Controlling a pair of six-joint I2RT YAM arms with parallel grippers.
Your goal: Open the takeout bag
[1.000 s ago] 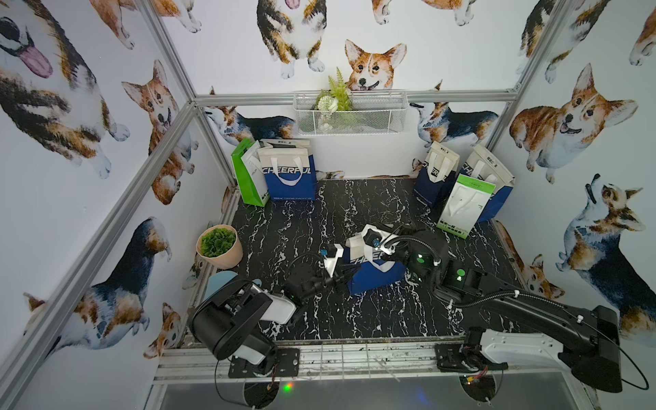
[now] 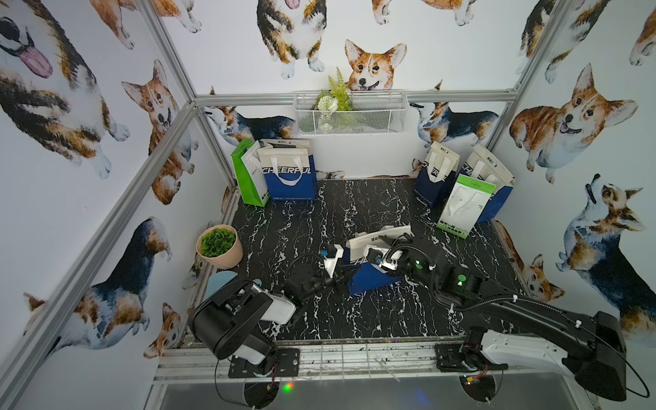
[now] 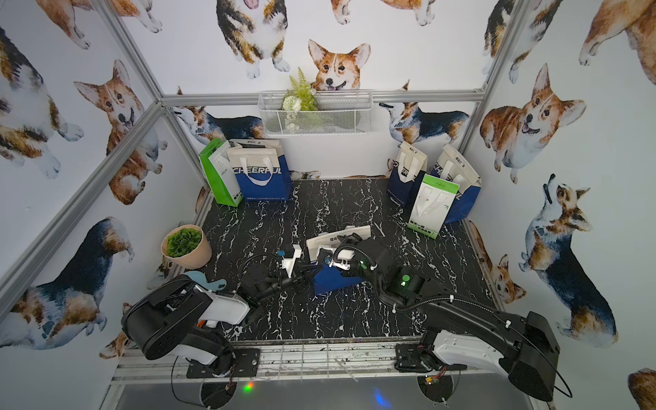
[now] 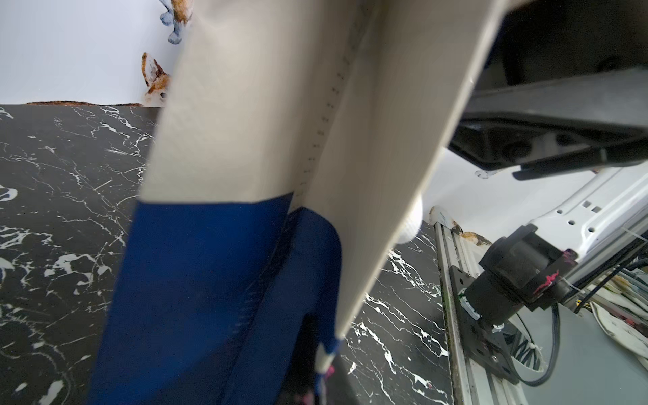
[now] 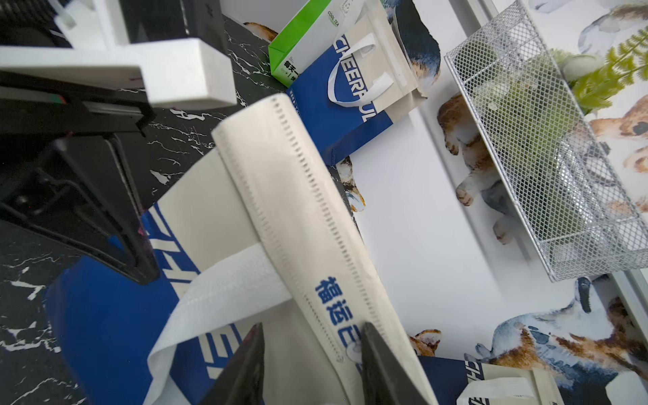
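Observation:
A white-and-blue takeout bag (image 2: 372,276) (image 5: 202,283) stands at the front middle of the marble table, its cream top band folded and printed in blue. My left gripper (image 2: 348,270) is shut at the bag's left end, seemingly on its edge; in the left wrist view the bag's side and crease fill the middle, and the fingertips are mostly hidden at the bottom. My right gripper is open above the bag, fingertips either side of the top band and a white handle area; whether they touch it is unclear.
Several upright bags stand at back left (image 2: 287,188) and back right (image 2: 464,212). A potted plant (image 2: 218,249) is at the left edge, beside a light blue object (image 3: 205,280). A wire basket (image 2: 382,123) hangs on the back wall. The table's back middle is clear.
My right arm came down and toward the front over the bag, now covering more of its printed face. My left arm is unchanged.

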